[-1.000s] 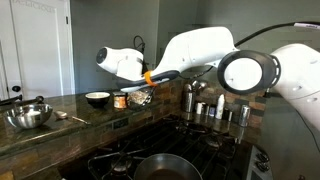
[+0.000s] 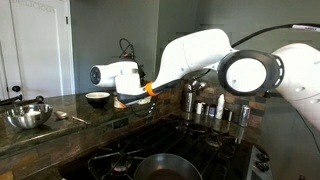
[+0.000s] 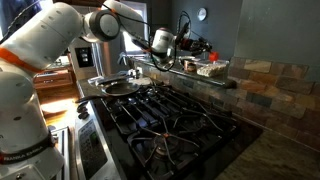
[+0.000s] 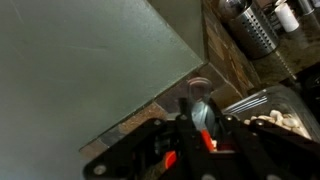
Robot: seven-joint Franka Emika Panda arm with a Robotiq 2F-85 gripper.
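Observation:
In the wrist view my gripper is shut on a slim grey, shiny piece (image 4: 199, 92), perhaps a utensil's handle; its full shape cannot be made out. Something red (image 4: 170, 159) shows below the fingers. To the right sits a clear container (image 4: 292, 118) with pale pieces inside. From the side, the arm's white wrist (image 2: 122, 76) hangs above the counter ledge, and my fingers are hard to make out there. A red container (image 3: 212, 70) stands on the ledge in the other exterior view.
A dark bowl (image 2: 97, 99) and a metal bowl (image 2: 29, 115) stand on the counter to the left. A pan (image 2: 167, 168) rests on the stove. A perforated metal holder (image 4: 254, 32) and bottles line the back ledge. A grey wall (image 4: 90, 75) rises close by.
My arm's wrist has come down toward the ledge, shifting slightly left. It now covers more of the orange-and-white containers there. The bowls and pan have stayed put.

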